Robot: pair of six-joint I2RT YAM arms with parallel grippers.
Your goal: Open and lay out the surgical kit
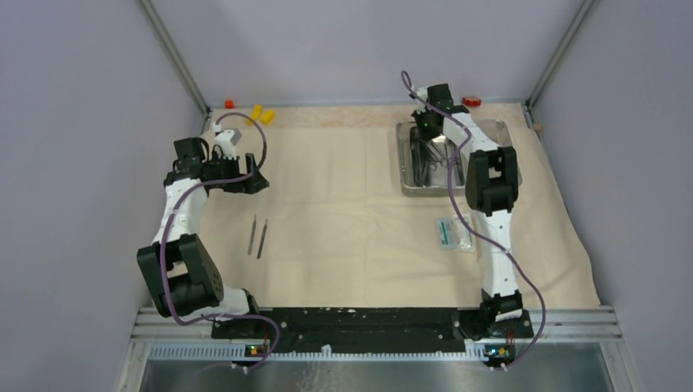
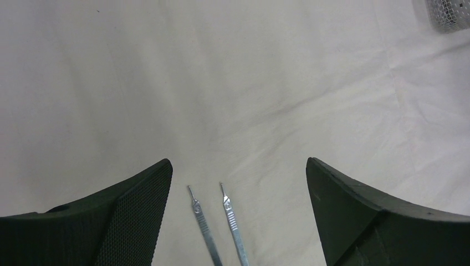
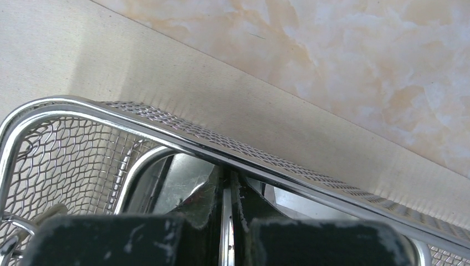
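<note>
Two slim metal scalpel handles, one point(image 1: 252, 235) on the left and another point(image 1: 262, 238) beside it, lie on the cloth at the left. Beyond them my left gripper point(image 1: 260, 175) hangs open; the left wrist view shows the two scalpel handles on the cloth between its wide-apart fingers point(image 2: 138, 216). At the right stands the wire-mesh tray point(image 1: 425, 193), holding several metal instruments point(image 1: 419, 163). My right gripper is shut inside its far side, tips close under the rim. A thin shiny metal strip point(image 3: 225, 224) shows along the line between its fingers; I cannot tell whether it is gripped.
Clear packets point(image 1: 454, 233) lie in front of the tray. Yellow pieces point(image 1: 260, 114), an orange block point(image 1: 229, 104) and a red object point(image 1: 471, 101) sit at the far edge. The middle of the cloth point(image 1: 339, 196) is clear.
</note>
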